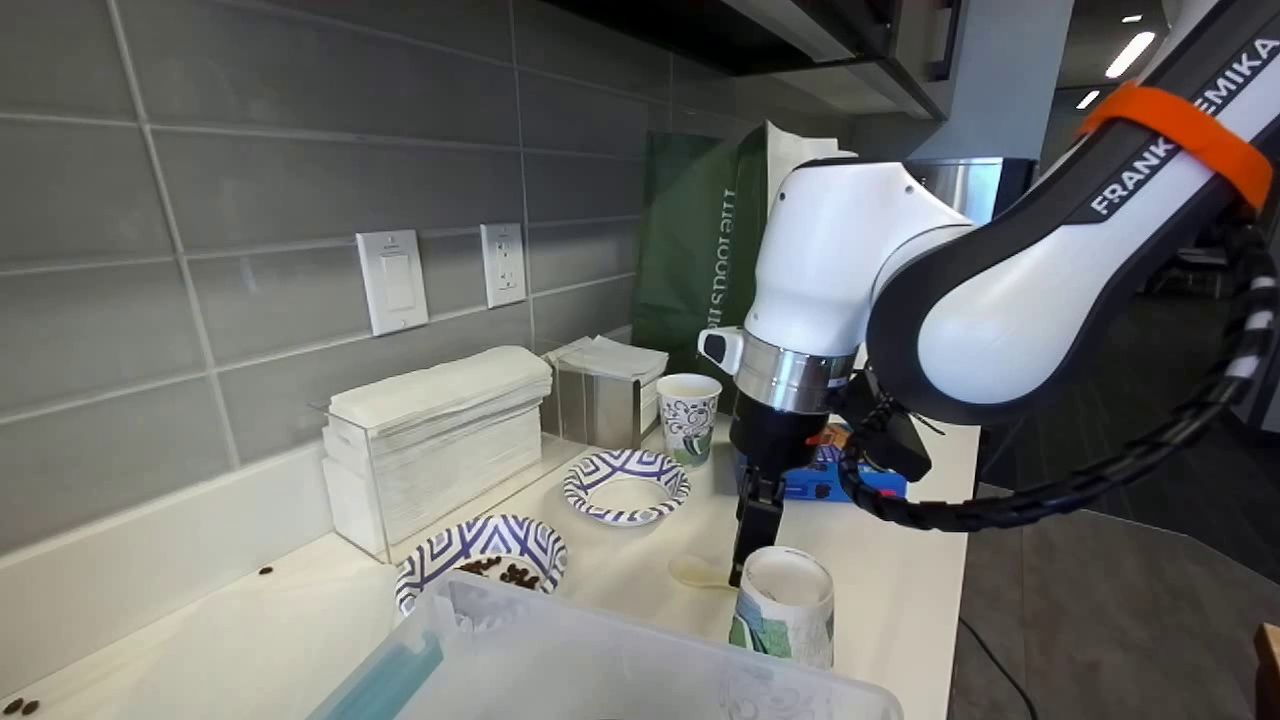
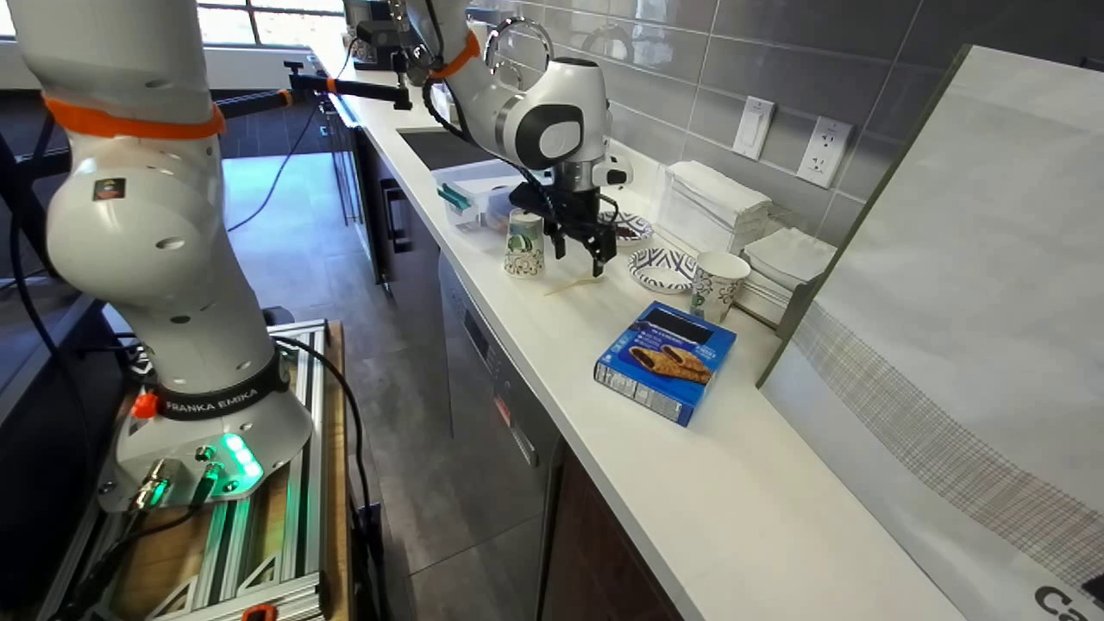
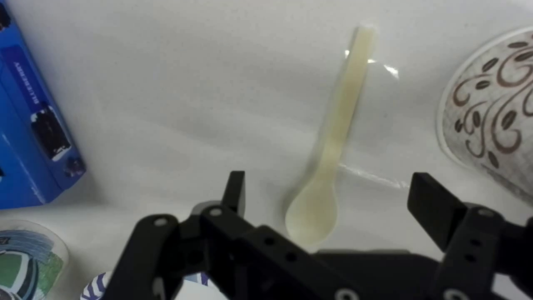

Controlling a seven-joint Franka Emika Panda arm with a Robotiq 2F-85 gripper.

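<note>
A pale cream spoon lies flat on the white counter, its bowl toward my gripper in the wrist view. My gripper hangs over it with the fingers wide apart; the spoon's bowl shows between the two fingers, and nothing is held. In exterior view 1 the spoon is partly hidden behind an upside-down paper cup, and my gripper is close above it. From the other side, exterior view 2 shows the spoon beside the gripper.
A bowl with dark beans, an empty patterned bowl and an upright paper cup stand toward the wall. A blue box lies nearby. The clear plastic bin is beside the upside-down cup. On the counter beyond the box is a large bag.
</note>
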